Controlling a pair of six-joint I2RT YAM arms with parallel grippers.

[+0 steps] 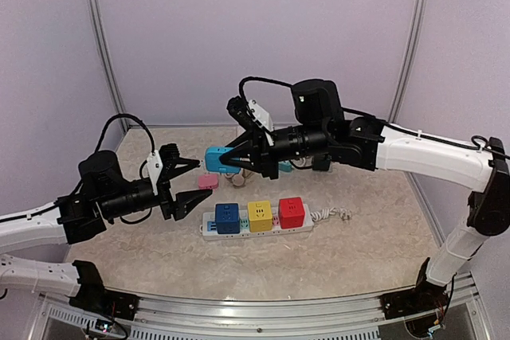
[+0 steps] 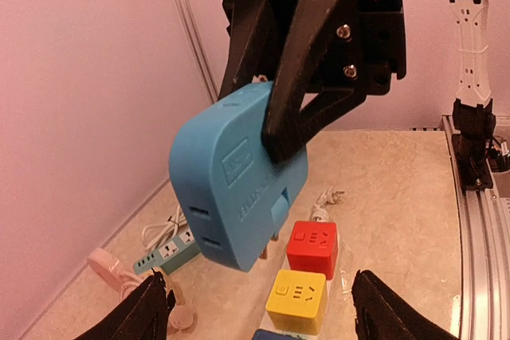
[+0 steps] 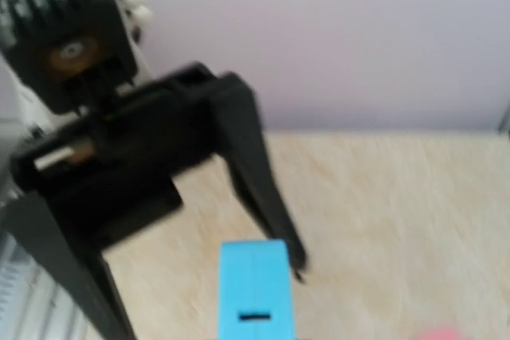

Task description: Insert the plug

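A light-blue plug block (image 1: 221,160) is held in the air above the table by my right gripper (image 1: 236,158), which is shut on its sides. In the left wrist view the block (image 2: 233,173) shows metal prongs on its underside. My left gripper (image 1: 191,182) stands open to the left of the block, with nothing between its fingers and a gap between them and the block. Below lies a white power strip (image 1: 256,233) carrying a blue cube (image 1: 227,218), a yellow cube (image 1: 260,216) and a red cube (image 1: 292,212).
A pink block (image 1: 207,181) lies on the table behind the strip. Further back are a dark plug (image 1: 321,162) and a teal piece (image 1: 285,166). The strip's coiled white cord (image 1: 331,214) lies at its right. The front of the table is clear.
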